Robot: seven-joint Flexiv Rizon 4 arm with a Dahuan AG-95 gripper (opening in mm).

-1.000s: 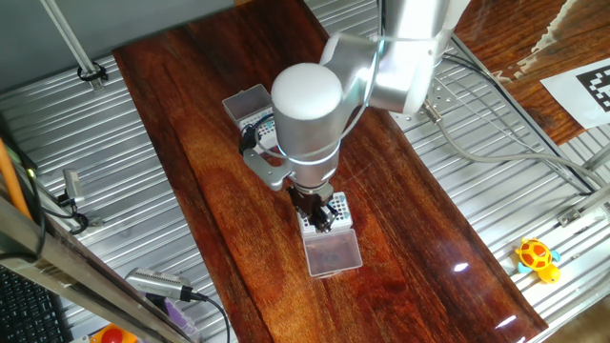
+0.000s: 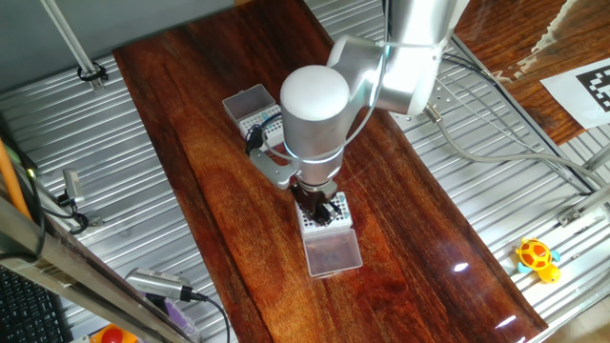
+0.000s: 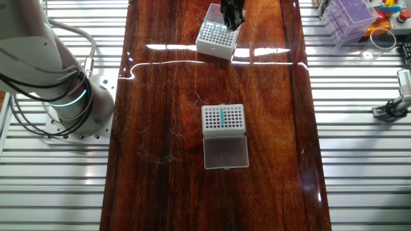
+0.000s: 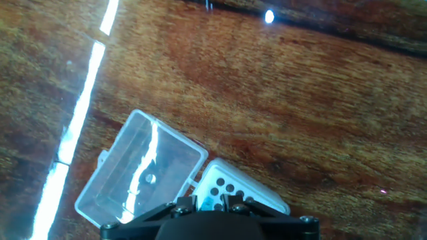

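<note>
My gripper [image 2: 327,213] points down at the white perforated rack box [image 2: 310,230], whose clear lid [image 2: 334,253] lies folded open. From the opposite side, the gripper [image 3: 232,20] overlaps the top of that box [image 3: 216,49]; several bluish pieces show among its holes. The wrist view has the box's holed top [image 4: 227,175] at the bottom edge, partly covered by the dark fingers [image 4: 181,208]. Their spacing, and anything between them, is not clear. A second rack box [image 3: 223,120] stands apart with a blue row in its middle and its lid [image 3: 225,153] open.
Bare wood lies between the two boxes on the brown board [image 3: 160,154]. A purple rack [image 3: 350,19] and a clear cup [image 3: 379,43] stand off the board. A toy turtle [image 2: 536,255] sits on the metal slats, also clear of it.
The arm and gripper have shifted slightly right in exterior view 1, staying above the same box. Both boxes have kept their places.
</note>
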